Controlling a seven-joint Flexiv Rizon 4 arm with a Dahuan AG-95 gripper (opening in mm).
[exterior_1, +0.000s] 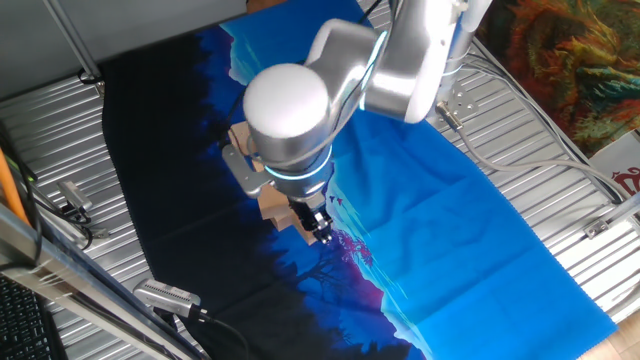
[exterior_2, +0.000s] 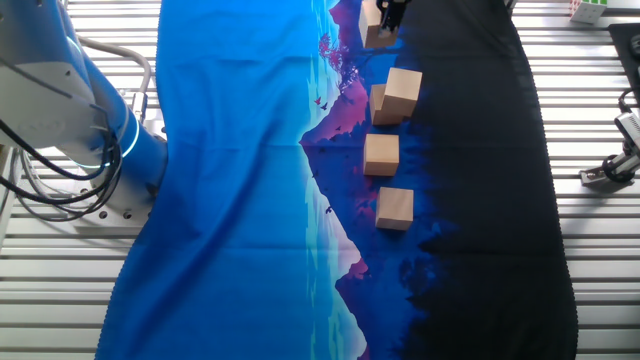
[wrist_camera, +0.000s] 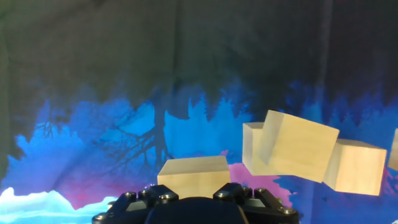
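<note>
My gripper is low over the cloth, its two dark fingers apart at the bottom of the wrist view. A pale wooden block lies straight ahead of them, its lower corners covered by the fingertips. Whether the fingers press on this block cannot be told. In exterior view 2 the same block is at the top edge, beside the dark fingertips. Nearby, a turned block overlaps another block; two separate blocks follow in line. The arm hides part of the row in exterior view 1.
A printed blue and black cloth with some folds covers the slatted metal table. Its black side and broad blue side are bare. A grey device with a cable stands at the cloth's edge.
</note>
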